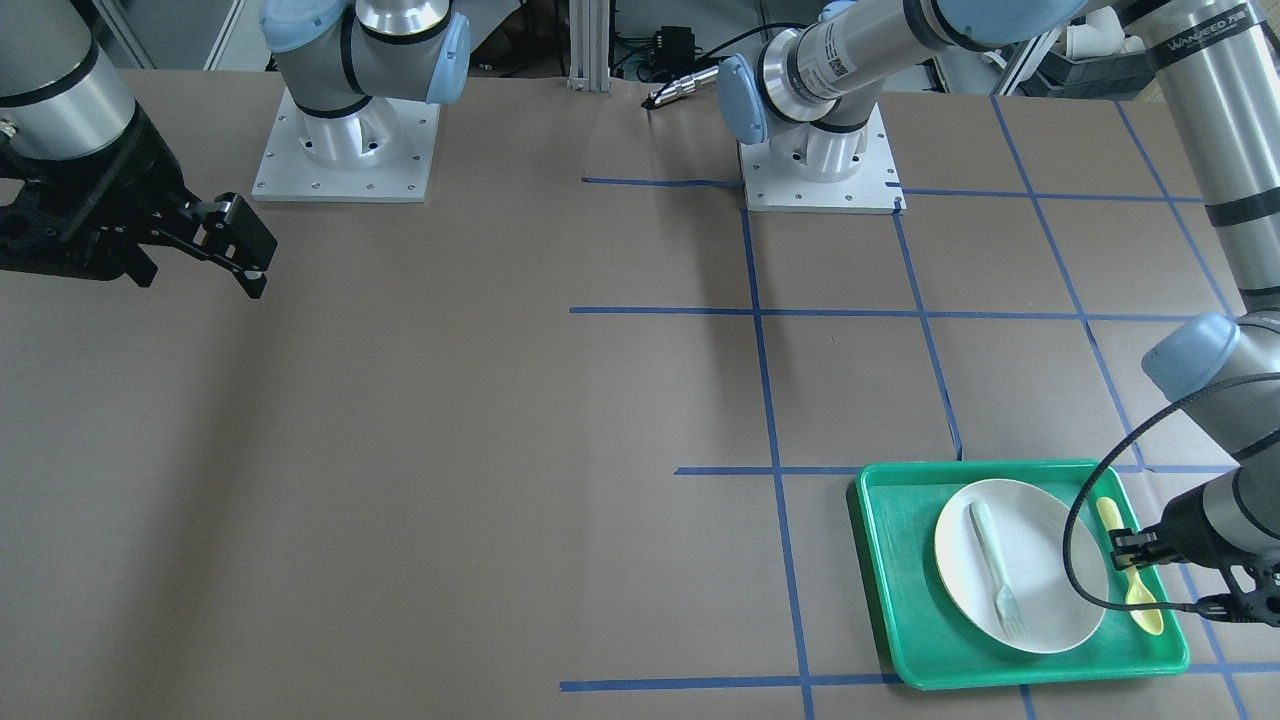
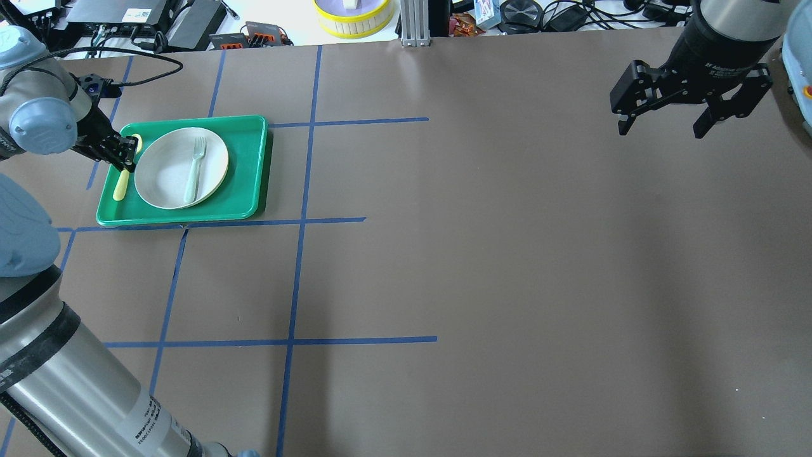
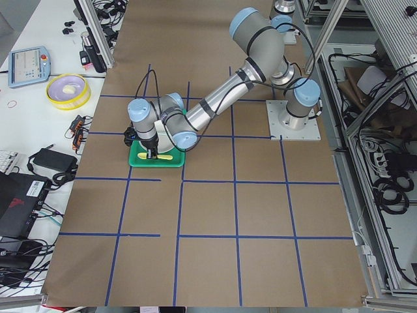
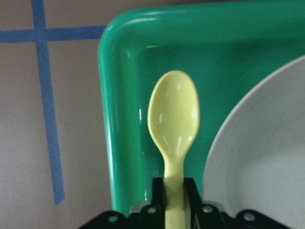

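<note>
My gripper is shut on the handle of a pale yellow spoon (image 4: pixel 173 114), which is in the green tray (image 4: pixel 119 95) along one side, beside the white plate (image 4: pixel 259 152). In the front view the spoon (image 1: pixel 1142 606) is at the tray's right side. A pale fork (image 1: pixel 996 564) lies on the plate. Whether the spoon rests fully on the tray floor I cannot tell.
A second arm with a black gripper (image 1: pixel 210 240) hangs at the left of the front view. The table (image 1: pixel 420 480) is bare between, with blue tape lines on the right part. Equipment and cables stand beyond the table's edge.
</note>
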